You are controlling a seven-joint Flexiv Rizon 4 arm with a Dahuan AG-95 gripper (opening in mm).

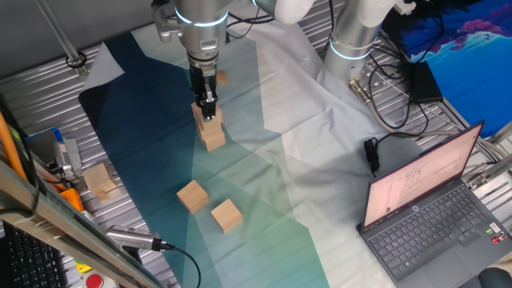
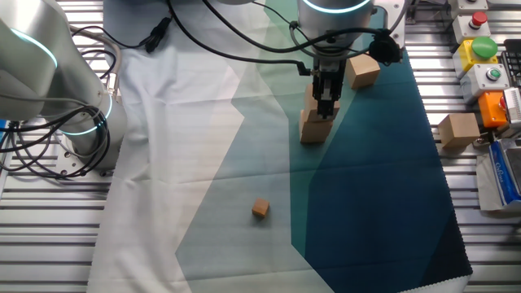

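Note:
Two wooden blocks stand stacked on the cloth, the upper block [image 1: 214, 126] a little off line with the lower block [image 1: 214, 142]. My gripper [image 1: 209, 117] points down at the upper block, its fingertips overlapping it in both views. In exterior view 2 the black gripper [image 2: 326, 115] covers part of the upper block [image 2: 310, 101], above the lower block [image 2: 314, 133]. Whether the fingers close on the block or stand apart does not show clearly.
Two loose blocks, one left [image 1: 193, 197] and one right [image 1: 227, 216], lie apart from the stack. A small cube [image 2: 260, 208] sits alone on the cloth. Another block [image 2: 458, 130] rests off the cloth. A laptop [image 1: 436, 220] stands at the right; the pale cloth's middle is clear.

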